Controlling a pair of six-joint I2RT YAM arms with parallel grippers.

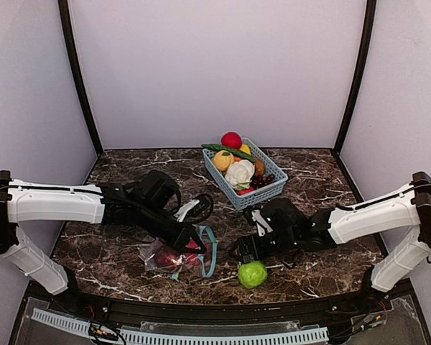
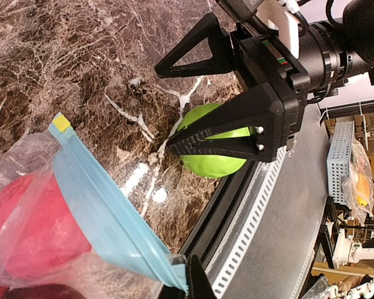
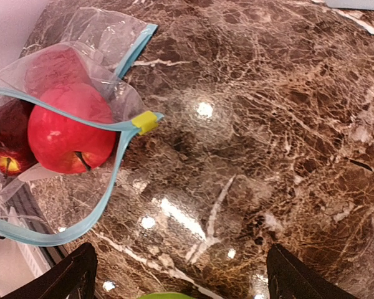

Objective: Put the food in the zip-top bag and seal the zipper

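Observation:
The zip top bag [image 1: 165, 257] lies on the table with red fruit inside [image 3: 68, 140], its blue zipper strip [image 2: 103, 205] loose along the opening. My left gripper [image 1: 195, 241] is at the bag, shut, its tips at the zipper strip in the left wrist view. A green round food [image 1: 252, 275] lies on the table right of the bag. My right gripper [image 1: 244, 246] stands just above it, fingers apart [image 2: 199, 140], with the green food partly hidden behind a finger.
A blue basket [image 1: 266, 192] at the back centre holds several fruits and vegetables. The table [image 1: 323, 273] is clear at the right and far left. Its front edge runs close below the bag and green food.

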